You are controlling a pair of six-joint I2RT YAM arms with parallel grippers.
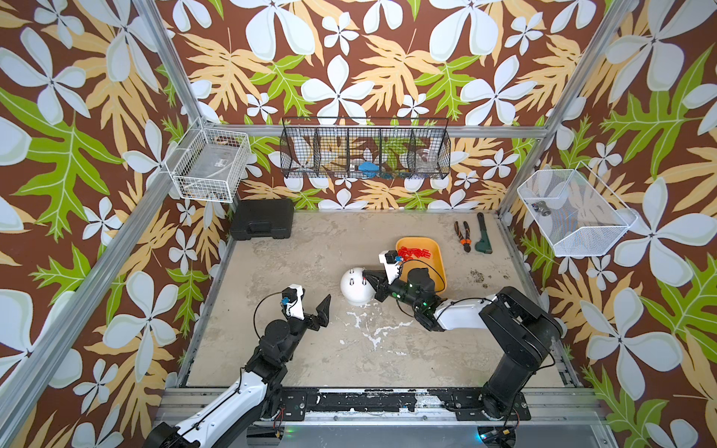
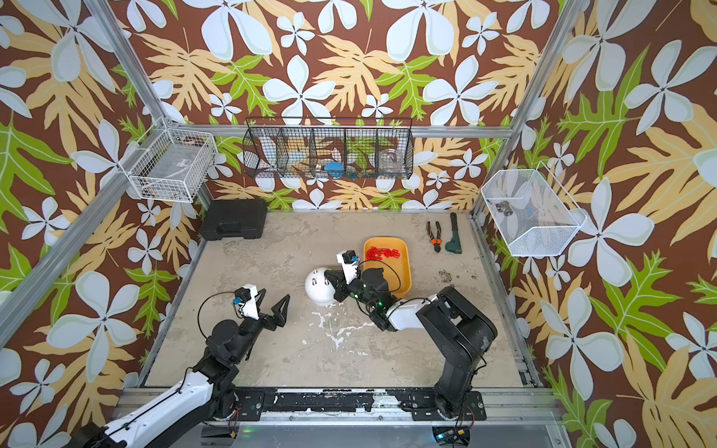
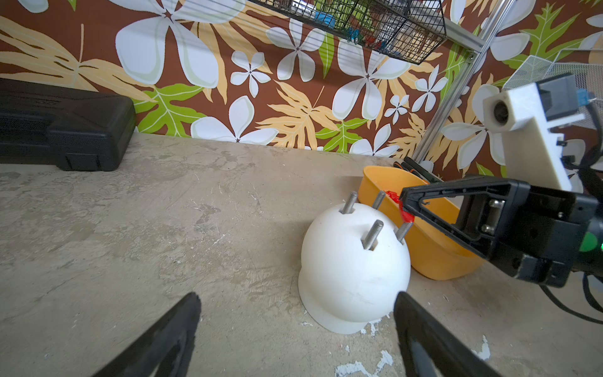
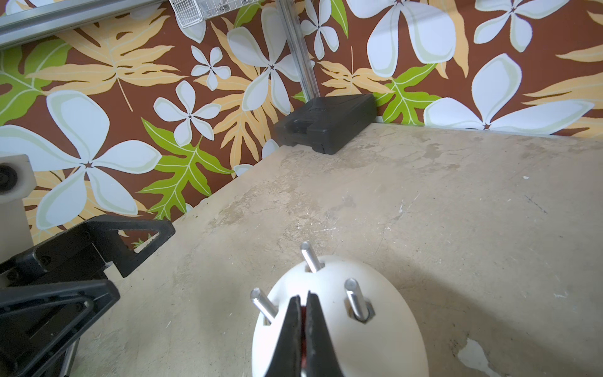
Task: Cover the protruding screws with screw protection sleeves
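A white dome (image 3: 355,276) stands on the table with metal screws sticking up from its top. Bare are the front screw (image 3: 373,234), the back-left screw (image 3: 348,202) and the back-right screw (image 3: 378,199). My right gripper is shut above the dome's right side, with a red sleeve (image 3: 407,213) between its fingertips. The sleeve's lower end meets the tip of the right-hand screw (image 3: 404,232); how far it covers the screw I cannot tell. To the dome's left, my left gripper (image 1: 322,313) is open and empty.
Behind the right gripper sits a yellow bin (image 1: 435,257) holding several red sleeves (image 1: 415,253). Pliers (image 1: 463,236) and a green-handled tool (image 1: 483,234) lie at the back right, a black case (image 1: 261,218) at the back left. Left of the dome the table is clear.
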